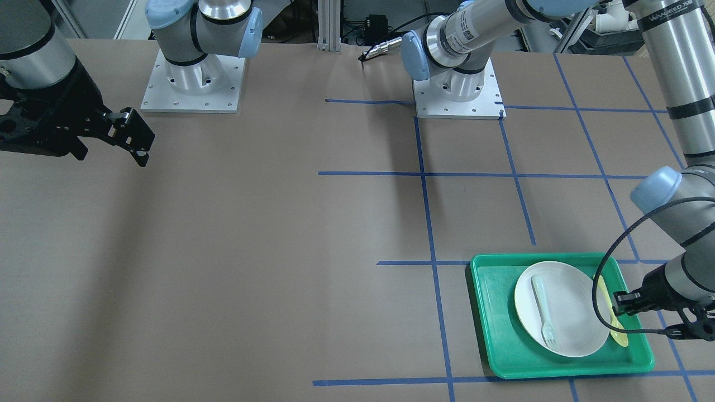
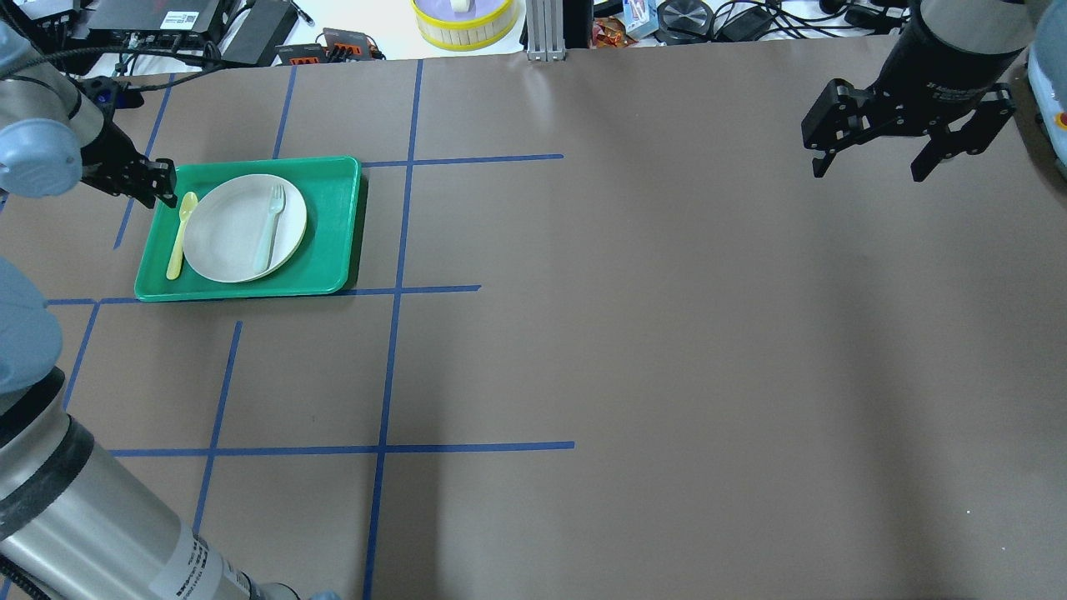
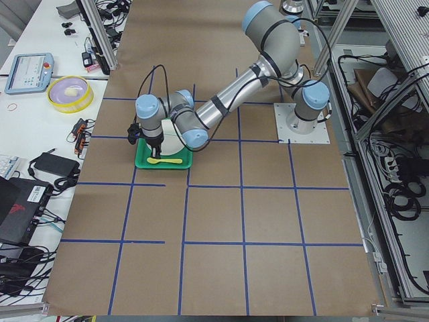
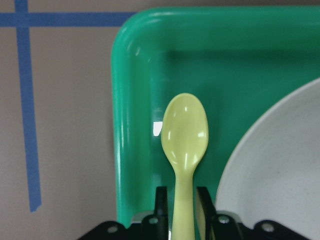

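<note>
A green tray (image 1: 494, 348) holds a white plate (image 1: 570, 308) with a pale fork (image 1: 544, 315) on it. A yellow spoon (image 4: 185, 135) lies in the tray beside the plate, bowl away from me in the left wrist view. My gripper is over the spoon's handle, its two fingers apart on either side of it. In the top view the gripper (image 2: 165, 195) hangs just above the tray's edge by the spoon.
Another arm's black gripper (image 2: 905, 140) hangs on the far side of the bare table. Two further arm bases stand at the back in the front view. Blue tape lines mark the table around the tray.
</note>
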